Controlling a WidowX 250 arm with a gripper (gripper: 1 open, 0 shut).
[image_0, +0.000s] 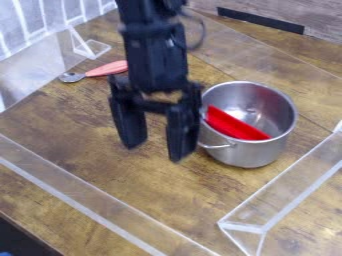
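My gripper (156, 140), a dark, motion-blurred shape, hangs in the centre over the wooden table, just left of a steel pot (247, 150). Its two dark lower parts stand apart with a gap between them; nothing shows held there. A red object (235, 126) lies inside the pot.
A pink-handled utensil (104, 69) lies at the back left. Clear plastic edges run along the left and lower right (281, 200). The lower-left and middle table (80, 170) is bare.
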